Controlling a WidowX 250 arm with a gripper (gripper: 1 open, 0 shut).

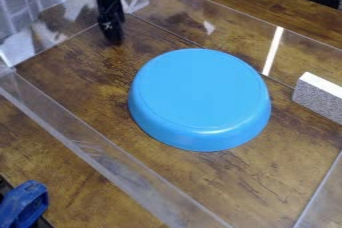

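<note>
A blue round pan or bowl [199, 98] lies upside down in the middle of a clear-walled enclosure on a dark wood surface. My black gripper [112, 30] is low at the back left corner, left of and behind the pan, apart from it. It is small and dark, so I cannot tell whether its fingers are open or shut.
A grey speckled block [319, 97] sits at the right edge. Clear walls [83, 150] bound the area. A blue object [22, 206] lies outside at the lower left. Bare wood surrounds the pan.
</note>
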